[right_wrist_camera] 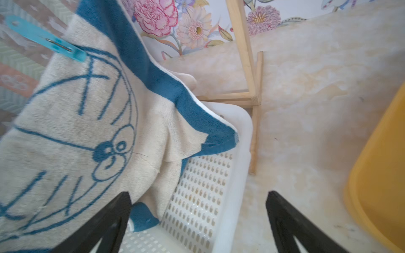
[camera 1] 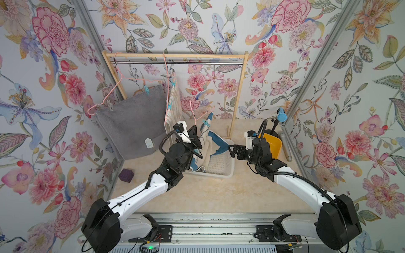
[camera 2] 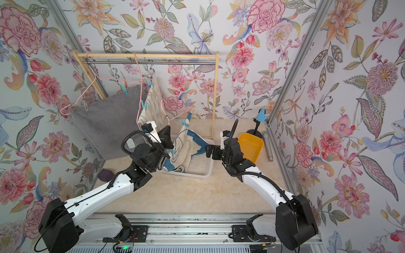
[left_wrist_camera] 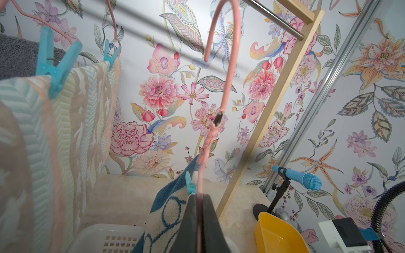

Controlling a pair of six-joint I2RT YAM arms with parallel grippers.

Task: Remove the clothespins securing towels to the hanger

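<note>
A pink hanger [left_wrist_camera: 227,71] is held upright by my left gripper, shut on its wire. A blue-and-cream towel [right_wrist_camera: 92,147] hangs from it, pinned by a blue clothespin [right_wrist_camera: 46,40], and droops into a white basket [right_wrist_camera: 232,181]. My right gripper stands open beside the basket, nothing between its fingers. Behind, a patterned towel [left_wrist_camera: 80,126] carries blue clothespins [left_wrist_camera: 59,76], and a grey towel [camera 1: 130,122] hangs with clothespins at the left on the rack.
The wooden rack [camera 1: 242,84] stands at the back. A yellow bin [camera 1: 274,143] and a microphone on a stand [camera 1: 281,116] are at the right. A purple block [camera 1: 125,175] lies at the left. The front table is clear.
</note>
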